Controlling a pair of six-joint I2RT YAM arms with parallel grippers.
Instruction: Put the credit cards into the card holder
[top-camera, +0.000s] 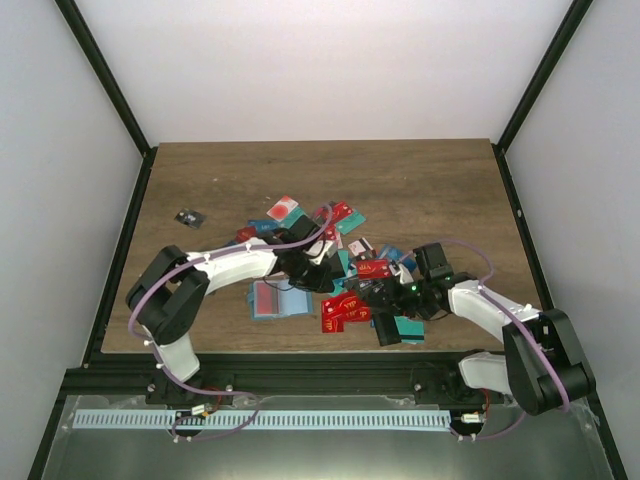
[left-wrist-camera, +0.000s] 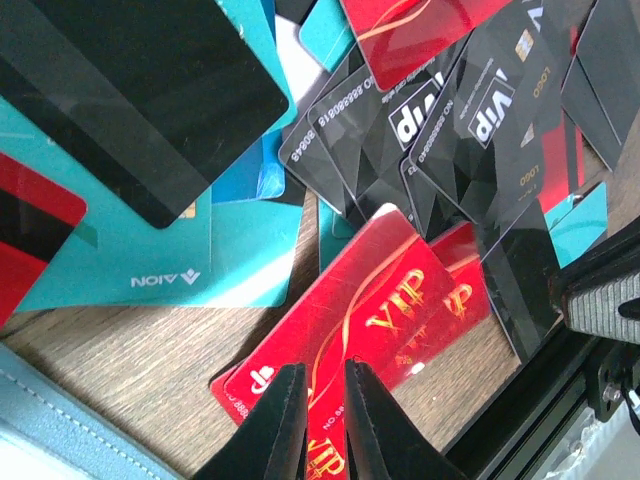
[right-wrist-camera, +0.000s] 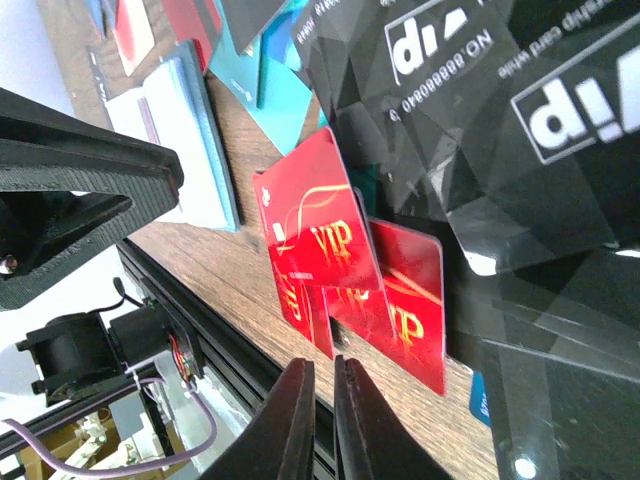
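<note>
The blue card holder (top-camera: 281, 300) lies open at the front middle, its edge at lower left in the left wrist view. Red VIP cards (left-wrist-camera: 380, 310), black cards (left-wrist-camera: 490, 120) and teal cards (left-wrist-camera: 150, 270) are spread in overlapping piles around it. My left gripper is shut low over the red VIP cards; whether a card is between its fingers is hard to see. My right gripper is shut above the piles of black and red cards, nothing visible between its fingertips.
A lone dark card (top-camera: 190, 217) lies at the left. The back of the wooden table (top-camera: 320, 170) is clear. The frame rail runs along the front edge.
</note>
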